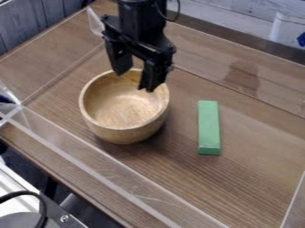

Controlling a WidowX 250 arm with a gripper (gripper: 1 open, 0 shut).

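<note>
The black robot gripper [136, 71] hangs open over the back part of a round wooden bowl [119, 112], with nothing visible between its fingers. The bowl looks empty, though its back rim is partly hidden by the gripper. A long green block [209, 126] lies on the wooden table to the right of the bowl, apart from it.
The wooden table [238, 187] is clear at the front right and behind the arm. Its left edge has a strip of other material, with dark floor and a grey object with a cable beyond at the lower left. A blue object sits at the far upper right edge.
</note>
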